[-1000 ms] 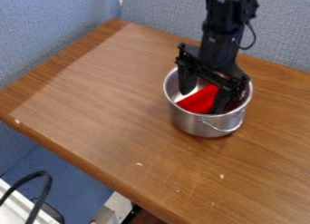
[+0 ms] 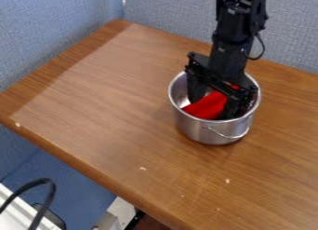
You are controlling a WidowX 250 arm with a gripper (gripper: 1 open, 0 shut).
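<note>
A steel pot (image 2: 199, 127) with a wire handle stands on the wooden table, right of centre. Inside it lies a red object (image 2: 204, 108), partly hidden by the black gripper (image 2: 220, 97), which reaches down into the pot from above. The fingers are dark and stand apart, open, with the red object between them.
The wooden table (image 2: 87, 94) is clear to the left and in front of the pot. Blue padded walls border it at the back and left. At the lower left is a white item (image 2: 19, 215) with a black cable, off the table.
The arm has come slightly toward the front and lower into the pot since a second ago, and slightly more of the red object now shows.
</note>
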